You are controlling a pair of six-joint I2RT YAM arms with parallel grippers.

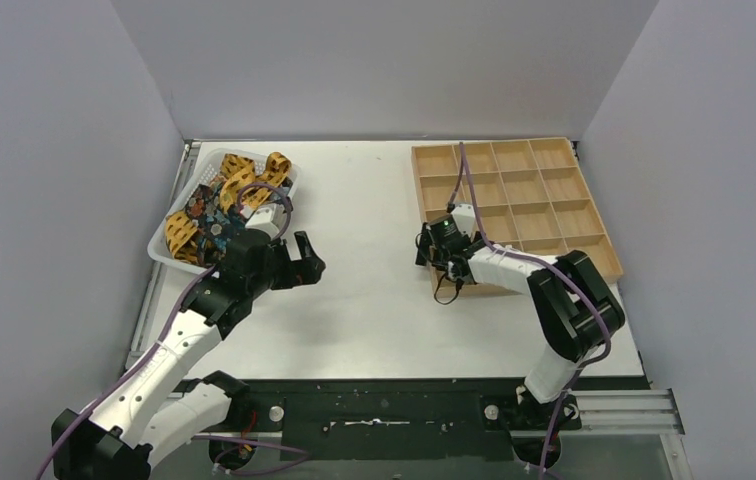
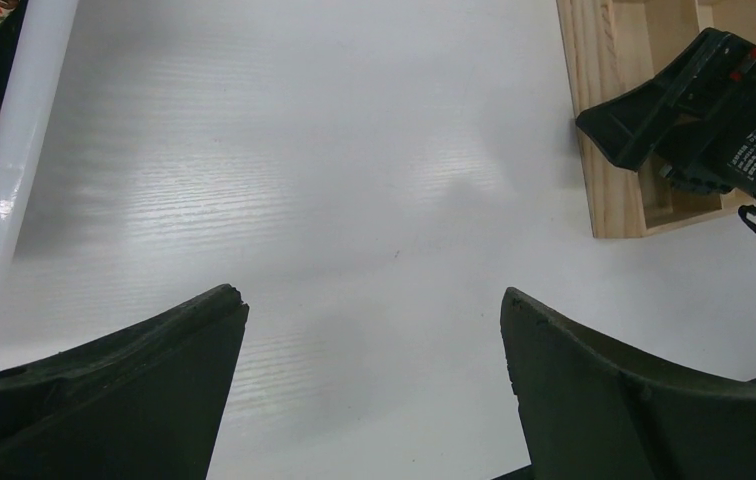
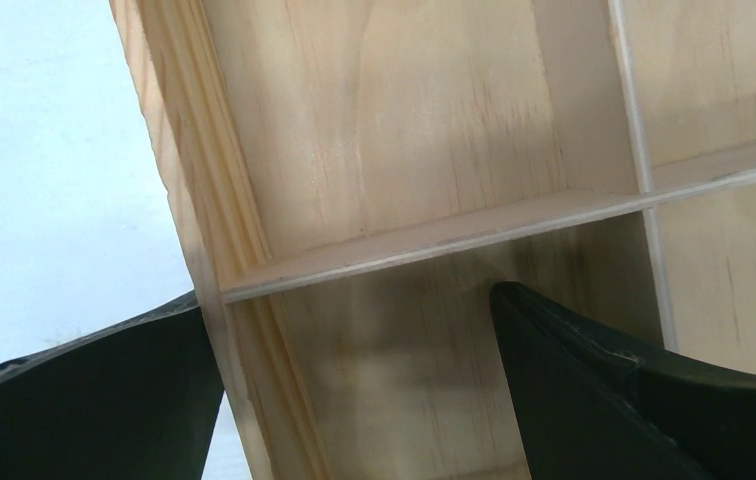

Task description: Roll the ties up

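Note:
Several ties, mustard patterned and dark floral, lie heaped together (image 1: 222,205) in a white basket (image 1: 157,236) at the back left. To the basket's right, over bare table, my left gripper (image 1: 306,262) is open and empty; its two fingers are wide apart in the left wrist view. A wooden divided box (image 1: 527,188) stands at the right, its visible compartments empty. My right gripper is open astride the box's left wall (image 3: 189,200): one finger is outside over the table, the other inside a compartment. Whether the fingers touch the wall is hard to tell.
The white table (image 1: 359,220) is clear between basket and box, and along the front. Grey walls (image 1: 384,70) close off the back and sides. A purple cable (image 1: 544,262) runs along the right arm.

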